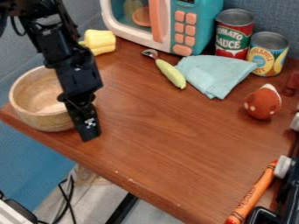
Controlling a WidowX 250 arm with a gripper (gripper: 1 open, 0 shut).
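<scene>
My black gripper is low at the right side of a wooden bowl at the table's left edge, partly in front of it; whether its fingers hold anything I cannot tell. The bowl is partly hidden by the arm.
A yellow corn-like toy, blue cloth, two cans and a toy microwave stand at the back. A red-white toy and orange crayon are at the right. The table's middle is clear.
</scene>
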